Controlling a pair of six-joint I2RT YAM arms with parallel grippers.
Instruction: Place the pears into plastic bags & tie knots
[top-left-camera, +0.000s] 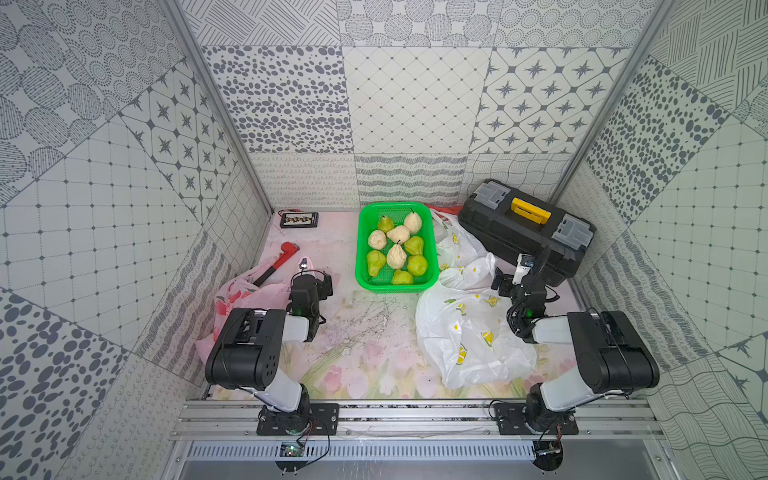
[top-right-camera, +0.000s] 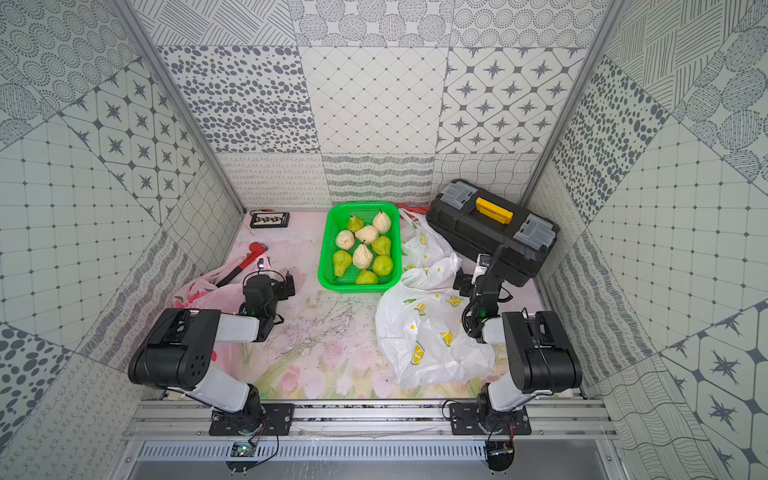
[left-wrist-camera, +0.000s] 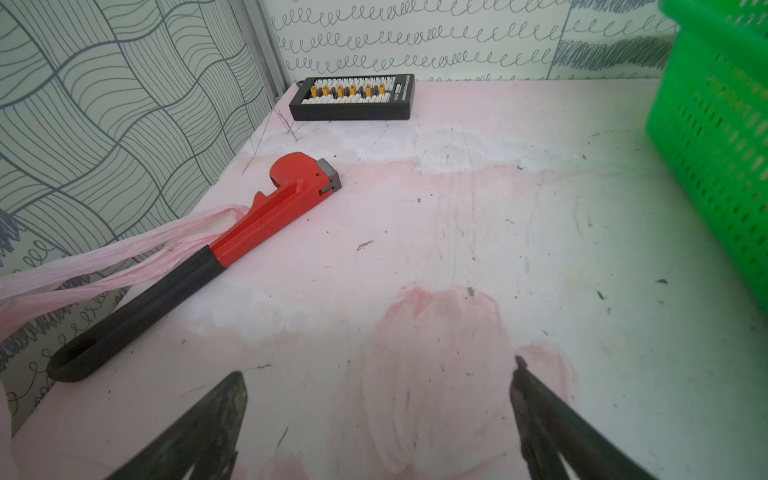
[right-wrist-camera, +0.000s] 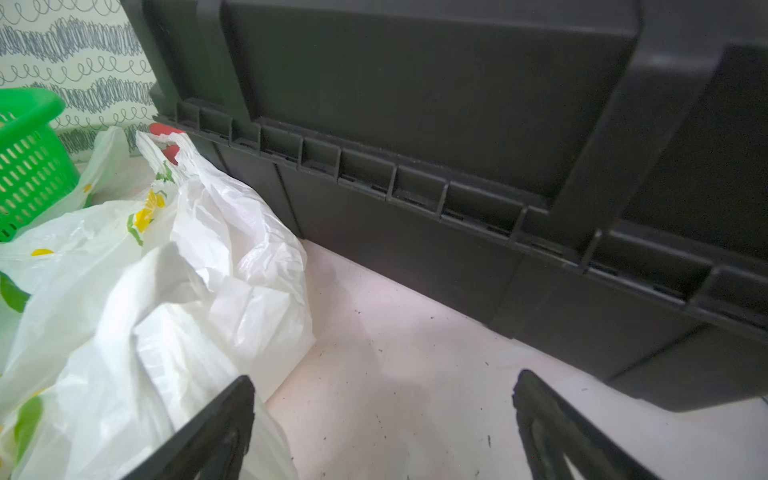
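Several green and pale yellow pears (top-left-camera: 396, 256) lie in a green plastic basket (top-left-camera: 364, 240) at the table's back middle. White plastic bags with yellow prints (top-left-camera: 472, 328) spread flat and crumpled to the basket's right. At the left edge lies a pink plastic bag (top-left-camera: 232, 300), partly under my left arm. My left gripper is open over bare table, left of the basket, nothing between its fingers. Also open and empty is my right gripper, beside the white bags; in its wrist view the left finger (right-wrist-camera: 220, 432) overlaps the white plastic.
A black toolbox (top-left-camera: 524, 228) stands close in front of my right gripper. A red pipe wrench (left-wrist-camera: 264, 216) lies ahead and left of my left gripper, against the pink bag. Behind it sits a small black device (left-wrist-camera: 352, 97). Bare table lies before the basket.
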